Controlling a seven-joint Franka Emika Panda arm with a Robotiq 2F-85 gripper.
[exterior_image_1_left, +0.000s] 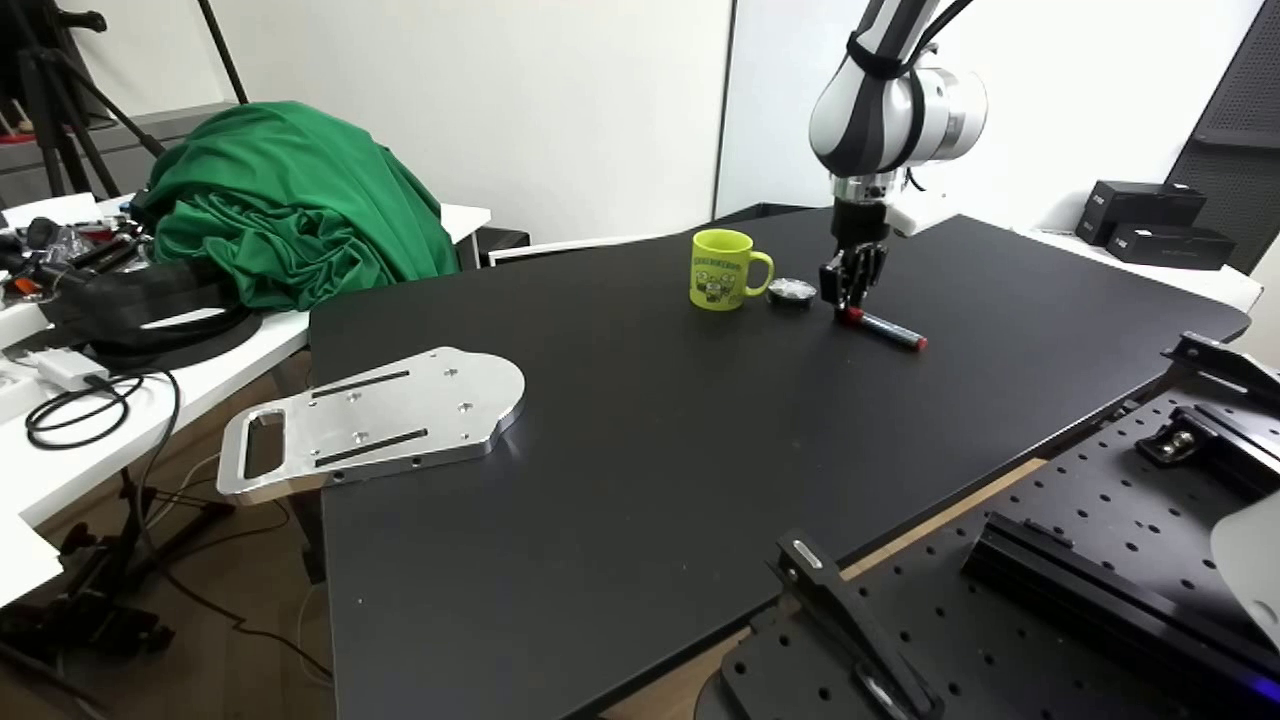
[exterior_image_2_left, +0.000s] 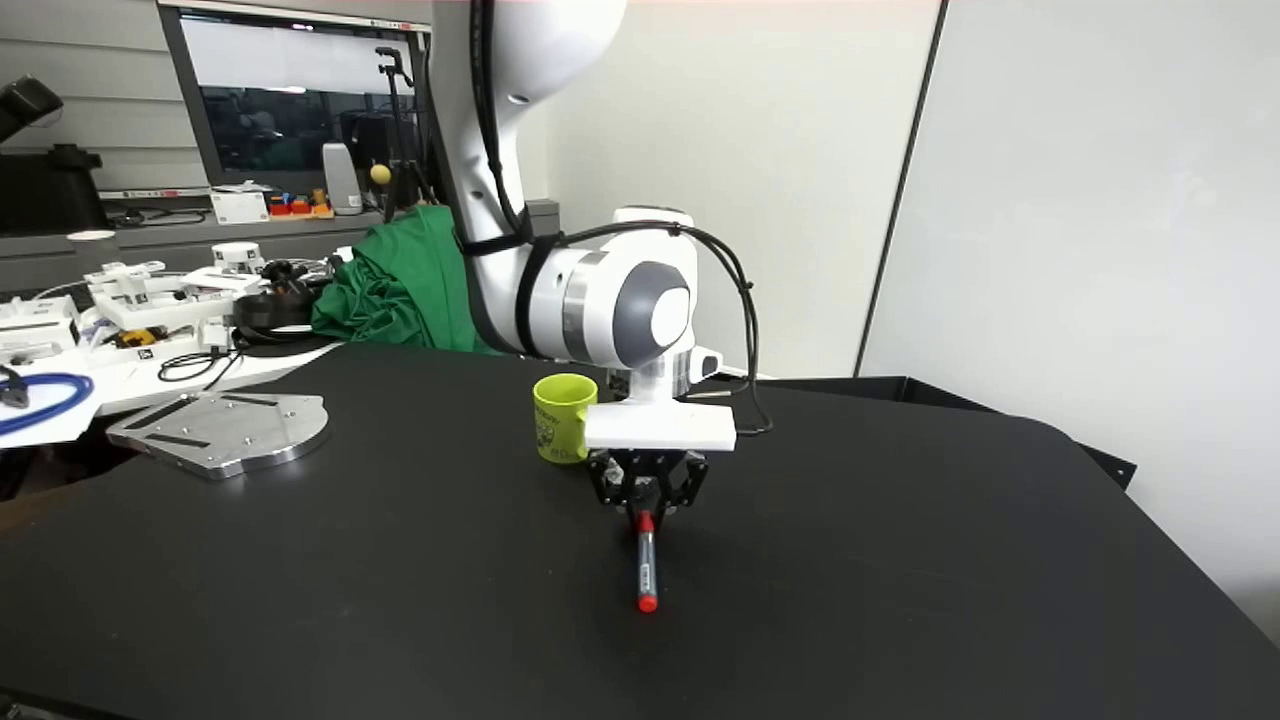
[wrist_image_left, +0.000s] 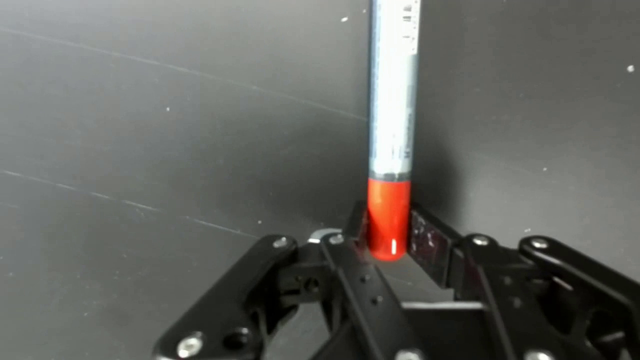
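Note:
A marker (exterior_image_1_left: 885, 329) with a grey-blue barrel and red ends extends from my gripper (exterior_image_1_left: 847, 307) low at the tabletop. In the wrist view my gripper is shut on the marker's red end (wrist_image_left: 388, 210), one finger pad (wrist_image_left: 430, 243) pressing from the right and the other from the left. The printed barrel (wrist_image_left: 393, 102) runs up out of that picture. From the front, the marker (exterior_image_2_left: 648, 570) points toward the camera below my gripper (exterior_image_2_left: 645, 514). Whether its whole length touches the table I cannot tell.
A yellow-green mug (exterior_image_1_left: 717, 271) stands upright left of the gripper, with a small round dark-rimmed item (exterior_image_1_left: 791, 292) between them. A silver metal plate (exterior_image_1_left: 408, 402) lies at the table's left edge. The black tabletop (exterior_image_1_left: 672, 480) is clear in front and to the right.

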